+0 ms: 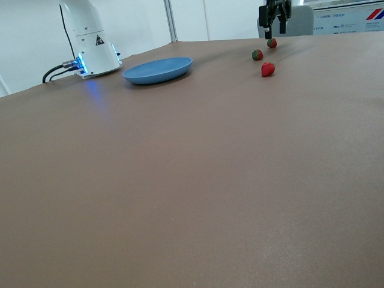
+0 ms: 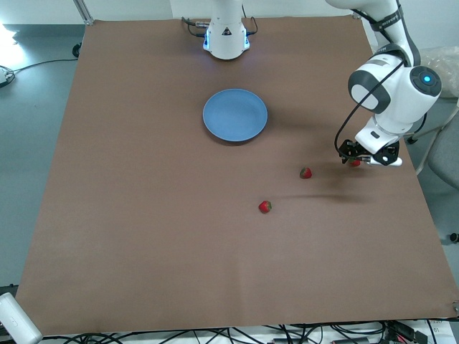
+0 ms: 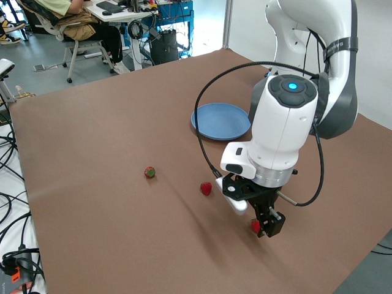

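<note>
A blue plate lies on the brown table. Three strawberries lie to its right in the left view: one lowest, one in the middle, and one under my gripper. In the top view my gripper hangs with its two black fingers apart, open, just above the farthest strawberry. In the right view my gripper partly covers that red strawberry; the others lie clear of it.
My white arm base stands at the table's back edge in the left view. Cables and equipment line the near edge. A chair stands beside the right edge. Most of the tabletop is bare.
</note>
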